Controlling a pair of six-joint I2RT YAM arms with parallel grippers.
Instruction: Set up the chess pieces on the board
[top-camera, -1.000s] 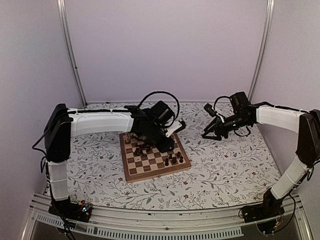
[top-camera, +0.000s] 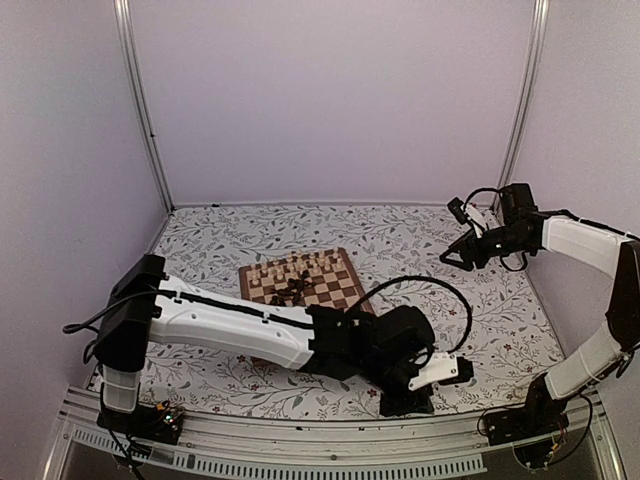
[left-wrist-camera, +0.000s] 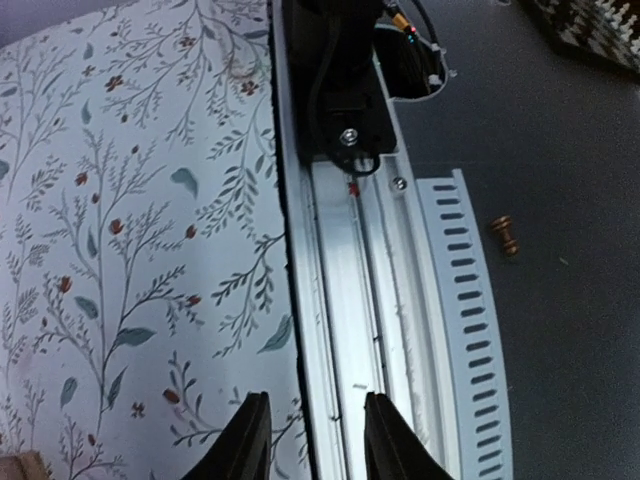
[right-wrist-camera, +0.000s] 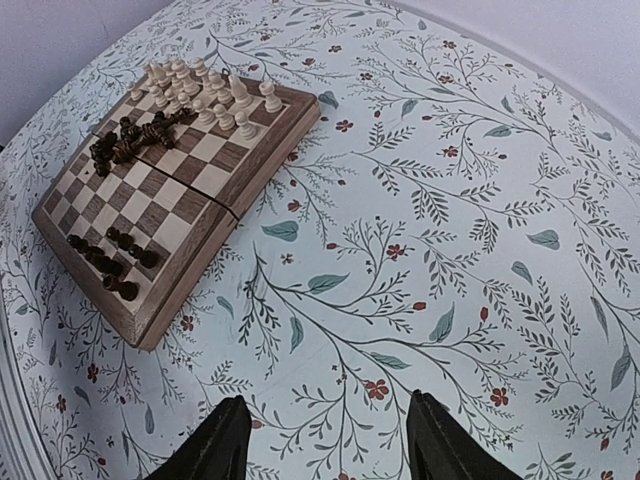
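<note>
The chessboard lies on the table with white pieces standing along its far side, a cluster of dark pieces in the middle and several dark pieces at the near end. My left gripper is over the table's front edge, fingers apart, nothing between them; its arm hides part of the board in the top view. A small brown piece, apparently a chess piece, lies on the dark surface beyond the rail. My right gripper hangs open and empty above the table, right of the board.
The patterned table is clear to the right of the board. A metal rail runs along the front edge, with the right arm's base at its right. Walls enclose the back and sides.
My left gripper has moved from over the board toward the front edge, lower in the top view.
</note>
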